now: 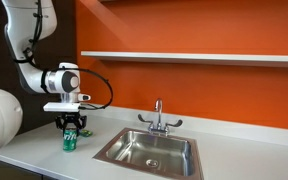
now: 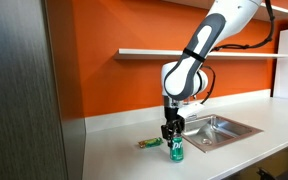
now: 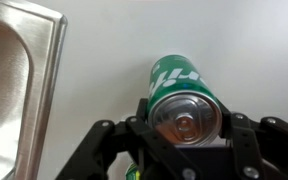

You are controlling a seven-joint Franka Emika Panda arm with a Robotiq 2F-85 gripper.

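Observation:
A green soda can (image 1: 70, 141) stands upright on the white counter, left of the sink. In exterior view 2 the same can (image 2: 177, 152) is directly below my gripper (image 2: 172, 132). Seen from the wrist, the can's silver top (image 3: 186, 118) sits between my fingers, which close in from both sides. My gripper (image 1: 71, 124) points down and is shut on the upper part of the can. The can's base appears to rest on the counter.
A second green item (image 2: 149, 143) lies on the counter behind the can. The steel sink (image 1: 117, 153) and its faucet (image 1: 159, 117) are to the right in exterior view 1. Counter around the can is mostly clear.

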